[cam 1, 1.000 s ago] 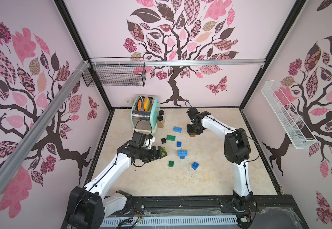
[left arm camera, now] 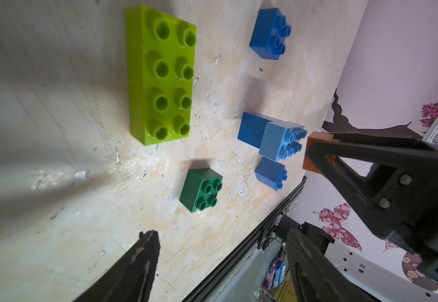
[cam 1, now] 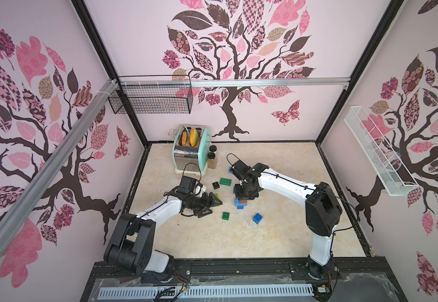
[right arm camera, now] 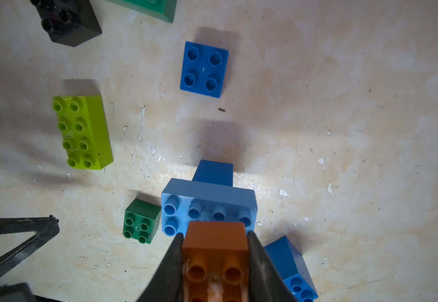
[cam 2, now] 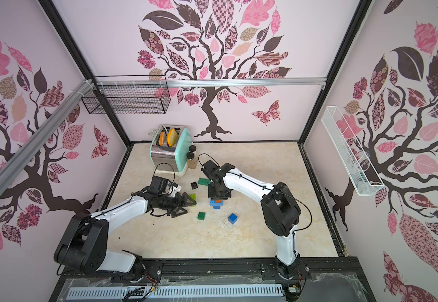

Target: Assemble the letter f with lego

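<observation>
An orange brick [right arm camera: 215,236] is gripped by my right gripper, which is shut on it. Below and ahead of it in the right wrist view stands a light blue long brick [right arm camera: 209,188] mounted crosswise on a darker blue brick [right arm camera: 214,172]. The orange brick overlaps its studs in that view; whether they touch I cannot tell. In the left wrist view my left gripper has its fingers wide apart, nothing between them. A lime brick [left arm camera: 162,75] and a small dark green brick [left arm camera: 201,189] lie on the table ahead of it.
Loose around the build are a blue brick [right arm camera: 204,69], another blue brick [right arm camera: 292,269], a black brick [right arm camera: 68,20] and a green long brick [cam 1: 225,181]. A toaster-like toy [cam 1: 191,150] stands at the back left. The table's right side is clear.
My right gripper has come forward and left from the back with the orange brick, arriving over the blue build. The left gripper has shifted slightly, staying near the lime brick.
</observation>
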